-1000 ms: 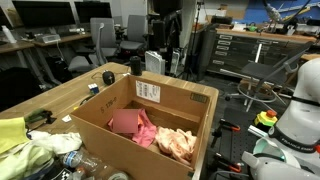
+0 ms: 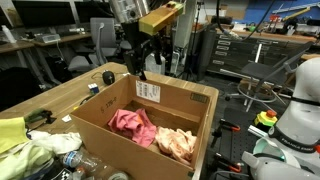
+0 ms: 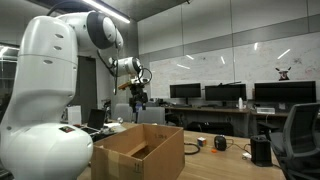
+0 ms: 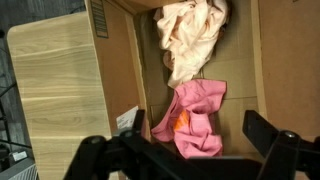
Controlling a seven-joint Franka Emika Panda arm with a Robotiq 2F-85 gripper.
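Inside the cardboard box (image 2: 175, 98), the pink cloth (image 2: 133, 126) lies crumpled at the left and a pale peach cloth (image 2: 178, 143) at the right. Above the box hangs my gripper (image 2: 150, 68), clear of both cloths. From the wrist, the gripper is open, its dark fingers wide apart with nothing held between them. The pink cloth (image 4: 196, 104) is below the gap, with a small orange patch (image 4: 182, 121) showing on it. Farther up that view is the peach cloth (image 4: 190, 35). In exterior view 2 the box (image 3: 145, 148) hides its contents.
Clothes, including a yellow one (image 2: 13, 131), and a clear bottle (image 2: 84, 161) crowd the table left of the box. A black mug (image 2: 108, 78) stands behind it. Box walls rise on all sides of the cloths.
A flat reddish square shape over the pink cloth a second ago is gone; the cloth now lies crumpled there. My gripper has come lower and a little left above the box.
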